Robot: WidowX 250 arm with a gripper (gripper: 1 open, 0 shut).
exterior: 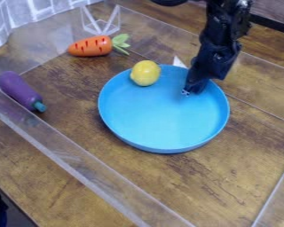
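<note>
A blue plate (162, 115) lies in the middle of the wooden table, with a yellow lemon-like ball (145, 73) on its back left part. My dark gripper (190, 87) reaches down from the top to the plate's back right edge, just right of the ball and apart from it. Its tips look closed together, with nothing visible between them, though they are dark and small. A small white shape shows behind the gripper at the rim, partly hidden.
A toy carrot (91, 46) lies at the back left, a purple eggplant (20, 90) at the left. Clear plastic edges run along the left and front. The table right of the plate is clear.
</note>
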